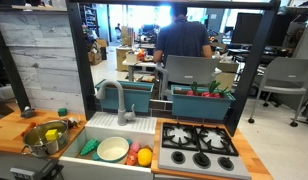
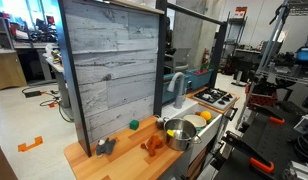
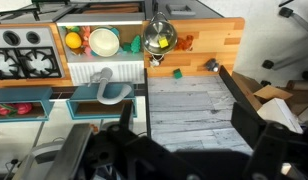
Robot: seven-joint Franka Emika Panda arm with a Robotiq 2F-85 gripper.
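Note:
In the wrist view my gripper is open, its two dark fingers wide apart and nothing between them. A metal pot (image 1: 36, 148) stands on the wooden counter left of the sink, with a yellow object (image 1: 52, 135) in it. The sink holds a cream bowl (image 1: 113, 149), a green item (image 1: 90, 147), a red round item (image 1: 134, 148) and an orange-yellow one (image 1: 145, 157). In the wrist view the pot (image 3: 158, 37) and bowl (image 3: 104, 42) appear beyond my fingers, well away from them. Part of the dark arm shows at lower right in exterior view 2.
A black-grated stove (image 1: 199, 148) lies right of the sink. The faucet (image 1: 120, 100) rises behind the basin, near teal planter boxes (image 1: 202, 105). Orange-brown items (image 2: 152, 145) and a small green object (image 2: 134, 124) lie on the counter beside the grey plank wall (image 2: 114, 80).

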